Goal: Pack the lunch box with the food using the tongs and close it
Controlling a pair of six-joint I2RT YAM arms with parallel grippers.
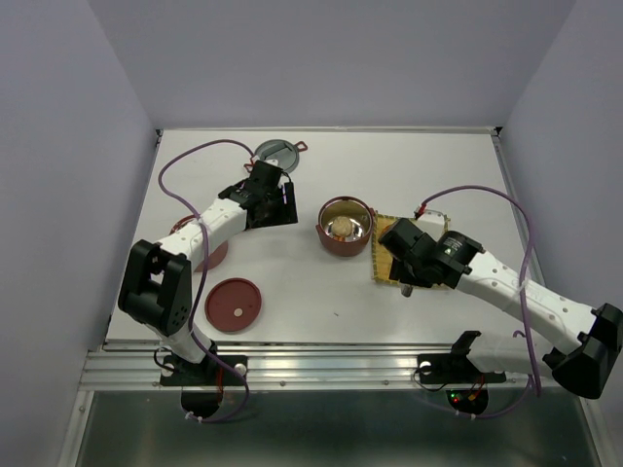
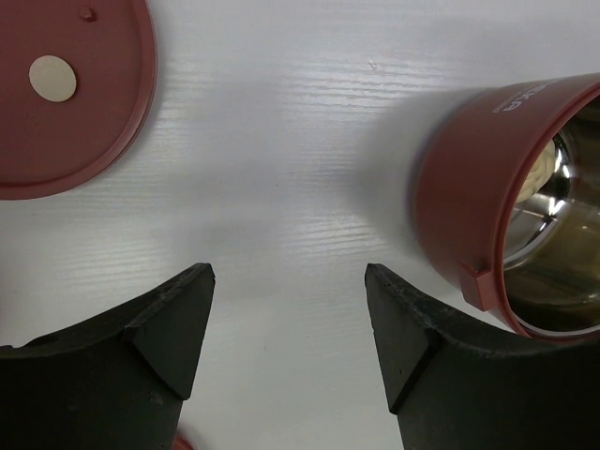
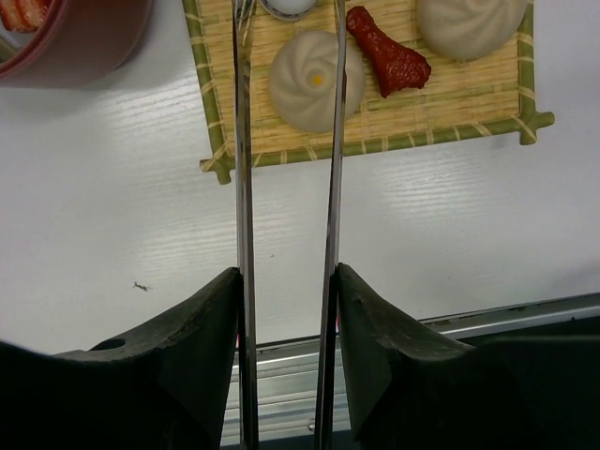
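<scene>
The red lunch pot (image 1: 343, 243) stands mid-table with a bun inside. On the bamboo mat (image 1: 384, 272) to its right, the right wrist view shows two pale buns (image 3: 298, 89), a red drumstick-like piece (image 3: 398, 66) and a small white round item (image 3: 286, 7), partly hidden. My right gripper is over the mat's front edge, open, with long metal tong-like bars running between its fingers and over the mat. My left gripper is open and empty, left of and behind the pot (image 2: 459, 197).
A red lid (image 1: 233, 305) lies front left; another red container (image 1: 214, 255) is partly under the left arm. A grey lid (image 1: 277, 152) with red handles lies at the back. The table's middle front and back right are clear.
</scene>
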